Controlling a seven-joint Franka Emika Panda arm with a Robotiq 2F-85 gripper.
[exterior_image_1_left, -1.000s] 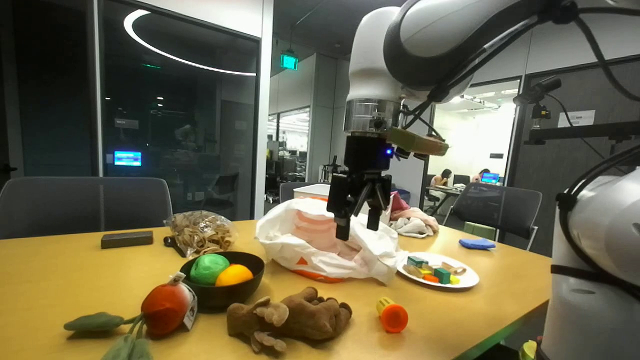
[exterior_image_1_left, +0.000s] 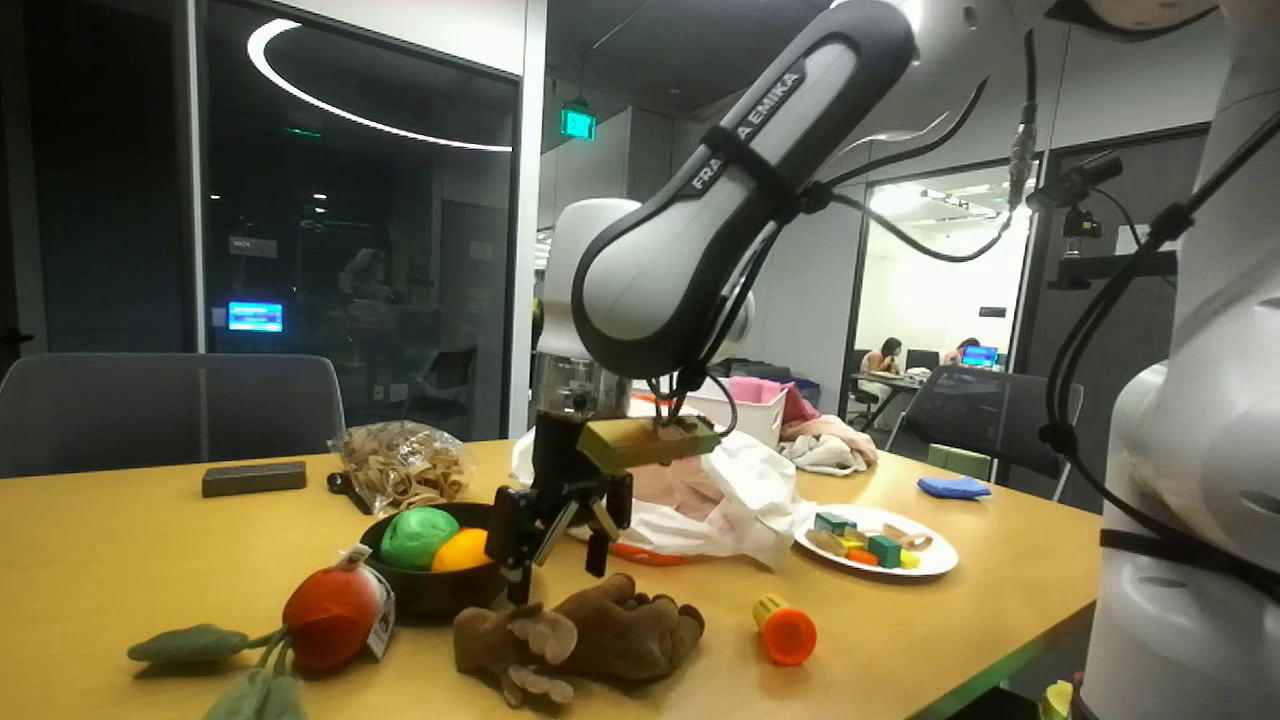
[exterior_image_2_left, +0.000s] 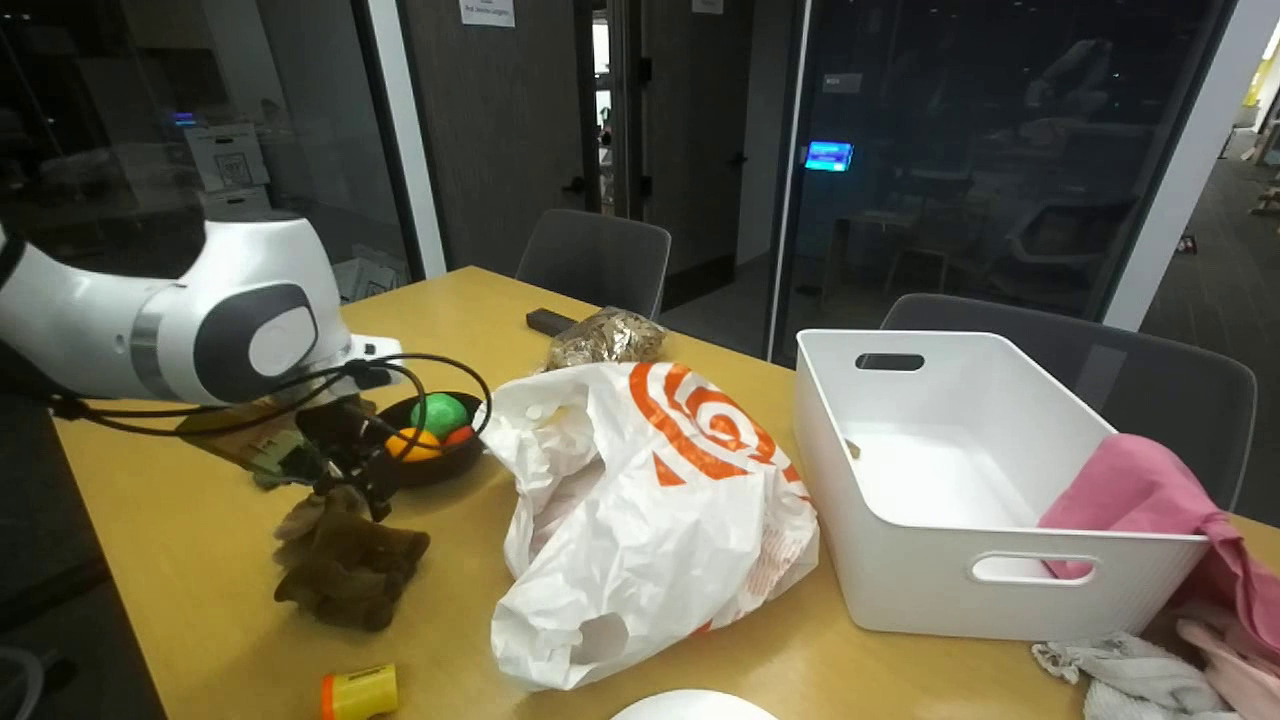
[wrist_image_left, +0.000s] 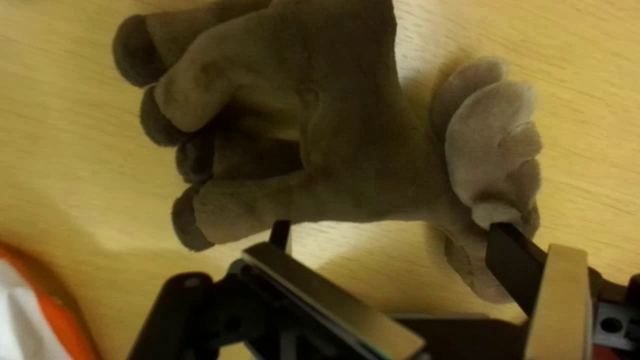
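A brown plush moose toy (exterior_image_1_left: 636, 630) lies on its side on the table, its legs pointing left in the wrist view and its paler antlers (wrist_image_left: 489, 141) to the right. Just above it hangs my gripper (exterior_image_1_left: 561, 574), open and tilted, with its fingertips spread. In the wrist view one finger (wrist_image_left: 513, 261) overlaps the lower antler and head region; the other finger (wrist_image_left: 279, 237) is by the lower leg, over bare table. Whether either one touches the plush cannot be told. From the second exterior view the moose (exterior_image_2_left: 348, 564) sits right below the gripper.
Behind the gripper stands a black bowl (exterior_image_1_left: 438, 594) of toy fruit. A white plastic bag (exterior_image_2_left: 672, 540) and a white bin (exterior_image_2_left: 1020, 576) are close by. Around the moose are a red plush vegetable (exterior_image_1_left: 330, 618), a yellow-orange bottle (exterior_image_1_left: 786, 630) and a plate (exterior_image_1_left: 936, 564) of blocks.
From above the plastic bag, my gripper has come down and to the left in exterior view 1, to just over the moose. It has tilted. The objects on the table look unmoved.
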